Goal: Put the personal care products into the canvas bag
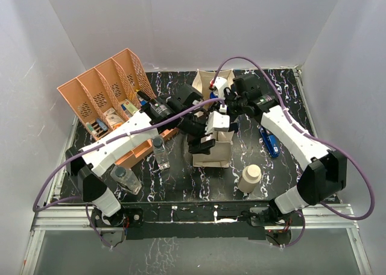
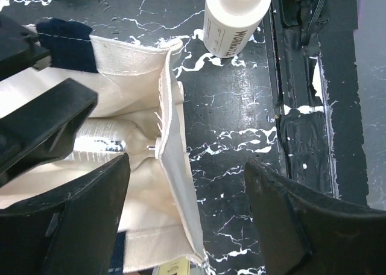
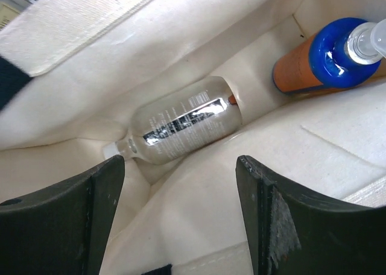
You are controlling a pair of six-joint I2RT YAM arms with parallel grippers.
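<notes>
The canvas bag (image 1: 211, 154) stands open at the table's centre, both grippers over it. In the right wrist view a clear bottle (image 3: 184, 121) lies inside and a blue-and-orange bottle (image 3: 335, 58) is beside it. My left gripper (image 1: 202, 141) is over the bag's near part, apparently open, with nothing seen between its fingers. My right gripper (image 1: 226, 103) is over the bag's far part, its fingers (image 3: 289, 221) apart and empty.
A white bottle (image 1: 249, 177) and blue item (image 1: 269, 141) stand or lie right of the bag. Left are clear bottles (image 1: 125, 178) and an orange divided organiser (image 1: 96, 85) holding several products.
</notes>
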